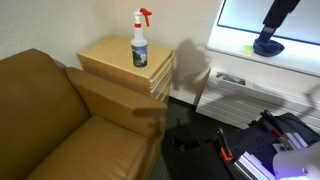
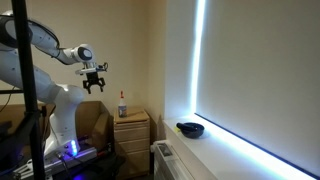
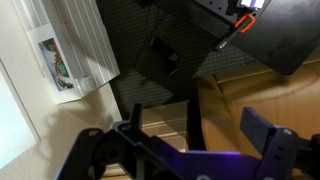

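Observation:
A spray bottle [image 1: 139, 42] with a red trigger head and a blue-green label stands upright on the wooden cabinet [image 1: 112, 62]; it also shows in exterior view 2 as the bottle [image 2: 122, 106]. A dark pan or bowl [image 2: 199, 126] rests on the white window ledge. High above the floor, left of and above the bottle in exterior view 2, my gripper [image 2: 96, 83] hangs in the air. In the wrist view its dark fingers [image 3: 124, 135] stand wide apart at the bottom, with nothing visible between them. The bottle does not show clearly in that view.
A brown leather sofa [image 1: 75, 125] fills the left of exterior view 1. Below the ledge runs a white radiator [image 1: 240, 98]. A small yellow-green item [image 1: 247, 50] lies near the pan. Red-handled tools [image 1: 225, 147] lie on the dark surface by the robot base.

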